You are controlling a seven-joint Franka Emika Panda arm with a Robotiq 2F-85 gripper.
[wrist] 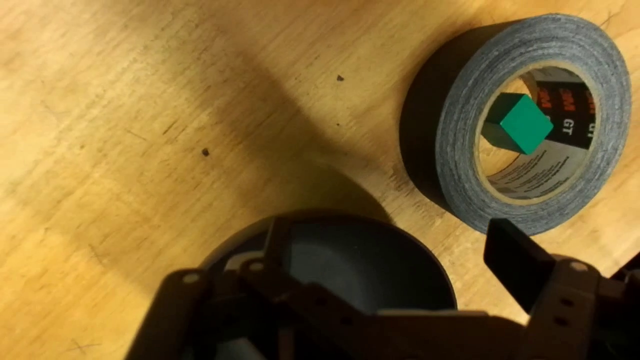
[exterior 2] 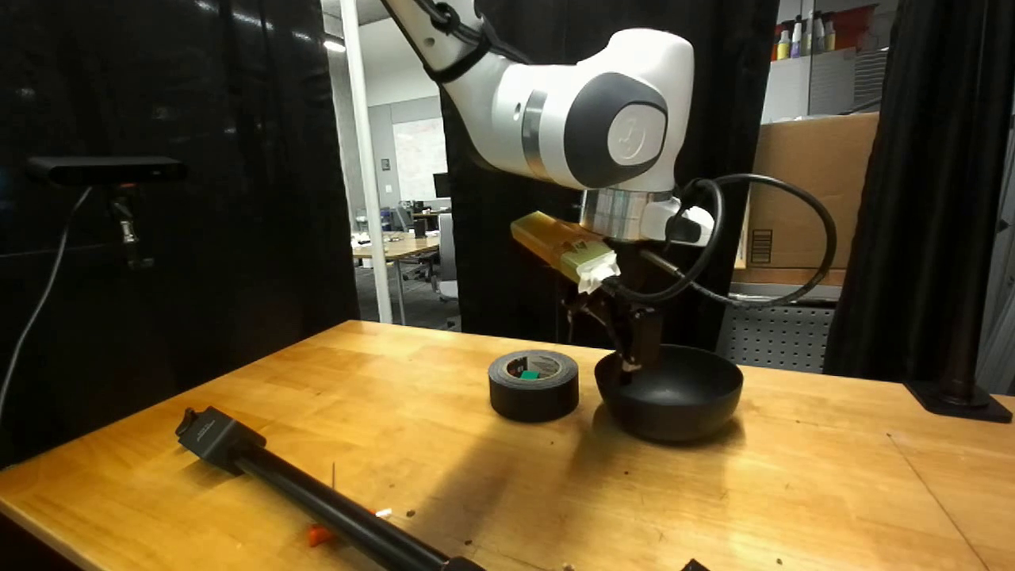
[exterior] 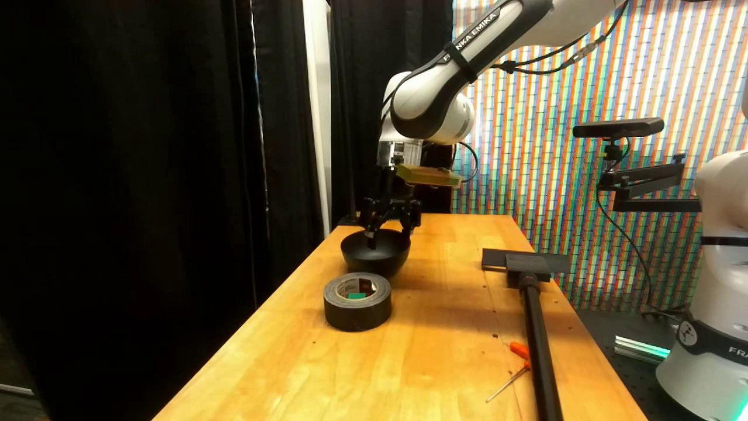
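Observation:
My gripper stands open over the black bowl (wrist: 360, 258), its fingers wide apart with nothing visible between them. In exterior view 1, one finger reaches down at the mouth of the bowl (exterior: 376, 263) and the other is near its right rim. A green block (wrist: 526, 125) rests inside the hole of a roll of black tape (wrist: 459, 120). That tape roll (exterior 2: 534, 395) lies flat just left of the bowl (exterior 2: 680, 404) in exterior view 2, apart from it. The lower part of the bowl is hidden by the gripper in the wrist view.
A black pole with a flat base (exterior: 536, 330) lies along the table's right side in exterior view 1. Beside it is a screwdriver with an orange handle (exterior: 519, 349). Bare wooden table (exterior: 421, 351) extends between the tape roll and the pole.

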